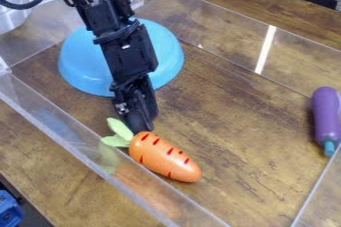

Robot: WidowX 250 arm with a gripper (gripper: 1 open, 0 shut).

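An orange toy carrot (166,159) with red marks and pale green leaves lies near the front of the wooden box floor, along the clear wall. Just above it, my black gripper (142,121) reaches down close to the leaf end; whether its fingers are open or shut is unclear. Behind the arm sits a blue bowl (83,68), partly hidden by it. A purple toy eggplant (328,112) lies at the right edge.
Clear plastic walls border the space at front left, back and right. The wooden floor (246,97) is bare in the middle and right of centre. A small blue object (7,211) shows outside at the lower left.
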